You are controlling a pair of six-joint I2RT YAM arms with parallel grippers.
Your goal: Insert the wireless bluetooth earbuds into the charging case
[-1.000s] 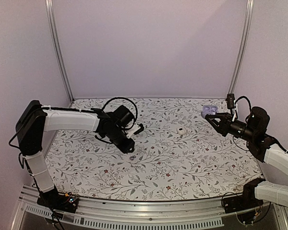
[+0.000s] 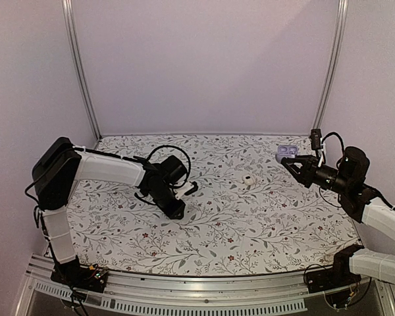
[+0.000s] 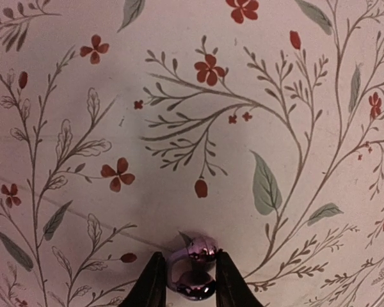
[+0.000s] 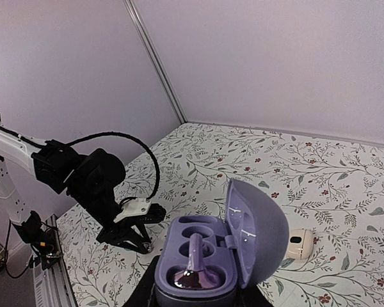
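Note:
My left gripper stands part open low over the cloth, a finger on each side of a shiny purple earbud (image 3: pixel 201 248). The earbud fills most of the gap; whether both fingers touch it cannot be made out. In the top view the left gripper (image 2: pixel 178 214) hides it. The lilac charging case (image 2: pixel 288 150) is held up at the far right, its lid (image 4: pixel 259 233) raised, with my right gripper (image 2: pixel 291 164) shut on it. A glossy purple earbud with its stem (image 4: pixel 196 252) shows at the case's near end; further hollows (image 4: pixel 197 230) look empty.
A small cream box (image 4: pixel 299 244) lies on the flowered cloth (image 2: pixel 217 230) between the arms. The cloth around it is clear. Pale walls stand at the back and both sides.
My left gripper has come down and slightly towards the front, over the earbud that lay visible just in front of it. The right arm and the case have stayed still.

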